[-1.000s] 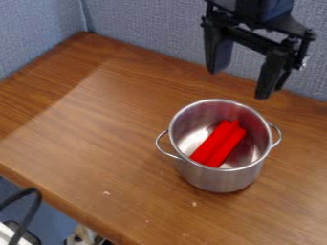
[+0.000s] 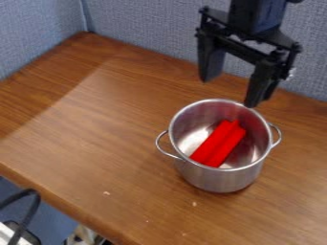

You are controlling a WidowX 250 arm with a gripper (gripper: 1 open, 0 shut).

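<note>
A steel pot (image 2: 220, 173) with two side handles stands on the wooden table, and a red oblong object (image 2: 217, 143) lies inside it. My dark gripper (image 2: 235, 77) hangs above and behind the pot, open, its two fingers apart with nothing visible between them.
The wooden table (image 2: 90, 115) is clear to the left and around the pot. A grey padded wall runs along the back. Dark cables lie at the bottom-left corner beside the table's edge.
The gripper has shifted slightly over the last second, its fingers staying above the pot. The pot and red object have not moved.
</note>
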